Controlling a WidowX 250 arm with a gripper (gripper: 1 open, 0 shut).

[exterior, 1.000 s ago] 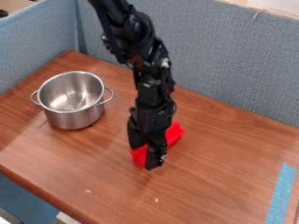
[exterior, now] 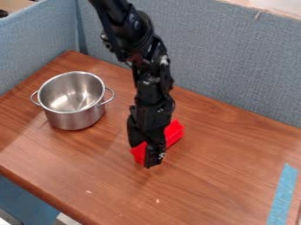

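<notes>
My black gripper (exterior: 150, 149) reaches down to the wooden table at the centre of the view, right over a red object (exterior: 173, 133) that lies on the tabletop and shows on either side of it. The fingers hide much of that object, and I cannot tell whether they are closed on it or stand around it.
A steel pot (exterior: 72, 100) with two handles stands to the left on the table (exterior: 118, 189). Padded grey-blue walls (exterior: 223, 61) border the back and left. A light blue strip (exterior: 283, 193) lies at the right. The front and right of the tabletop are clear.
The arm and gripper have shifted very slightly over the red object; otherwise the scene looks the same.
</notes>
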